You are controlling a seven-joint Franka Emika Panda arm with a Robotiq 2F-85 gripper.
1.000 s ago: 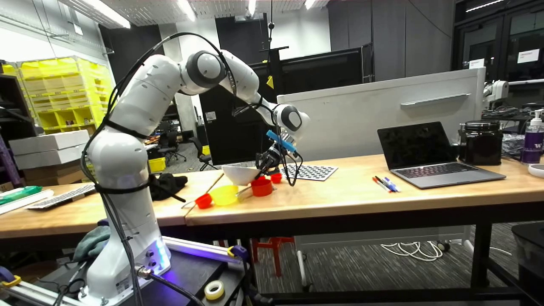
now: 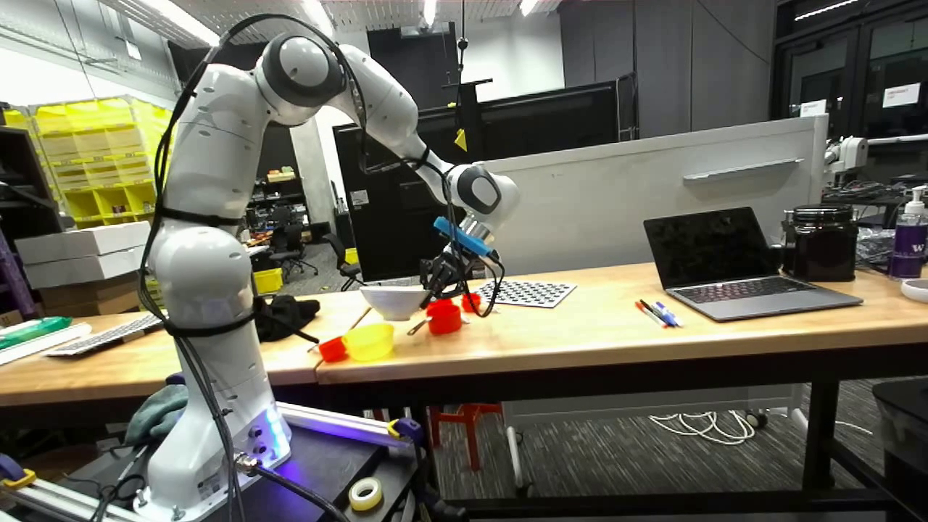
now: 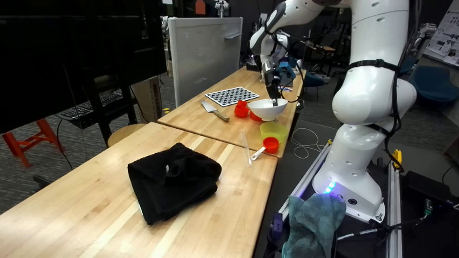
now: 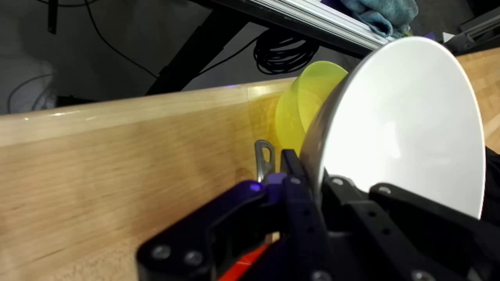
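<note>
My gripper is shut on the rim of a white bowl (image 4: 412, 126), one finger inside and one outside. In exterior view 2 the white bowl (image 3: 267, 110) looks roughly level, next to the red cups (image 3: 241, 109) and behind a translucent yellow bowl (image 3: 274, 130). From exterior view 1 the white bowl (image 2: 396, 301) appears above and behind the yellow bowl (image 2: 369, 341); whether its base touches anything is hard to tell. A red measuring cup (image 3: 271, 144) with a white handle lies against the yellow bowl's near side.
A knife or spatula (image 3: 215, 111) and a checkered board (image 3: 232, 96) lie farther along the table. A black cloth (image 3: 174, 180) covers part of the near table. The laptop (image 2: 752, 270), pens (image 2: 659, 314) and dark jar (image 2: 818, 243) stand off to the right.
The arm has drawn back, carrying the white bowl slightly left in exterior view 1. The yellow bowl and nearby red cup have also shifted left, and the bowl looks more level.
</note>
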